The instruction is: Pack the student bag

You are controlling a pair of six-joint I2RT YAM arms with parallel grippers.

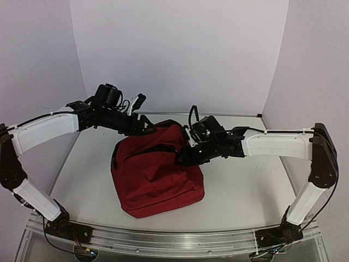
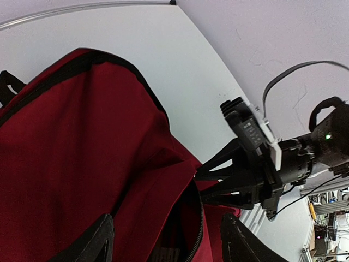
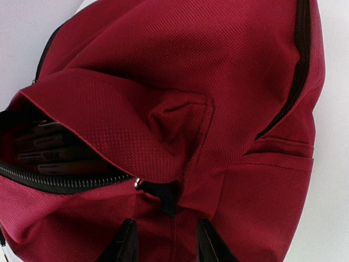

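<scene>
The dark red student bag [image 1: 158,188] lies on the white table, its front pocket partly unzipped. Several pens [image 3: 54,154] show inside that pocket in the right wrist view. A black zipper pull [image 3: 168,203] hangs at the end of the pocket's zipper [image 3: 71,184]. My right gripper is open over the pocket's right end; the pull lies just ahead of the gap between its fingertips, with nothing held. My left gripper [image 1: 152,127] is above the bag's top part. In the left wrist view its fingers [image 2: 99,239] stand wide apart, with the open pocket beyond them.
The table [image 1: 240,191] is bare to the right of the bag, and to its left too. Pale walls [image 1: 180,54] enclose the back and sides. Both grippers hover over the bag close together.
</scene>
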